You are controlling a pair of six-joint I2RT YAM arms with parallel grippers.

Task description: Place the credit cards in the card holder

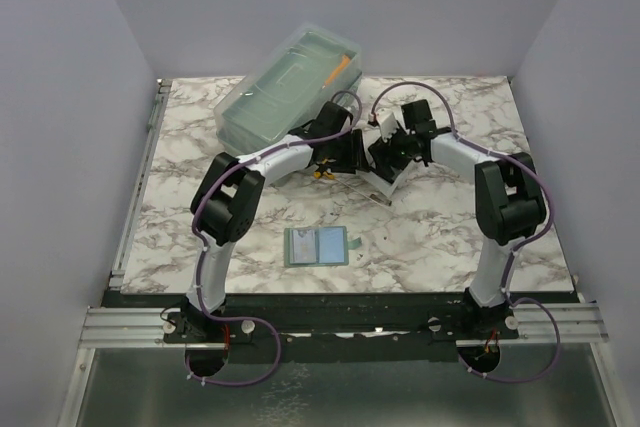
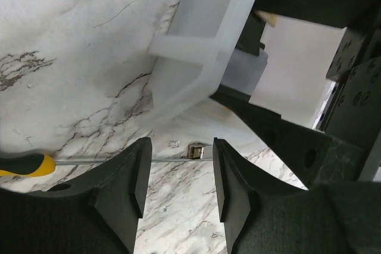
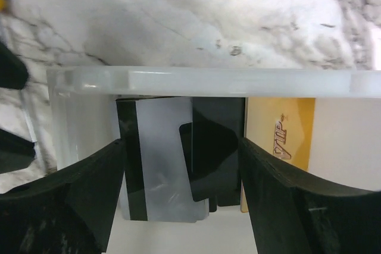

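Several cards lie in a white translucent tray (image 3: 268, 81): a grey-and-black card (image 3: 164, 153), a black card (image 3: 223, 123) and a yellow card (image 3: 296, 120). Over these cards my right gripper stands open, its fingers apart above the grey and black ones, nothing held. Beside the tray's corner is my left gripper, fingers apart with no card between them. The right gripper's dark fingers (image 2: 280, 135) reach into the tray in the left wrist view. What looks like the card holder (image 1: 316, 246) lies spread flat on the table's front half, with pale and bluish panels.
A screwdriver (image 2: 27, 165) lies under the left gripper, its shaft running beside the tray. The large lidded clear box (image 1: 285, 87) fills the back left. Bare marble (image 1: 440, 247) lies front right.
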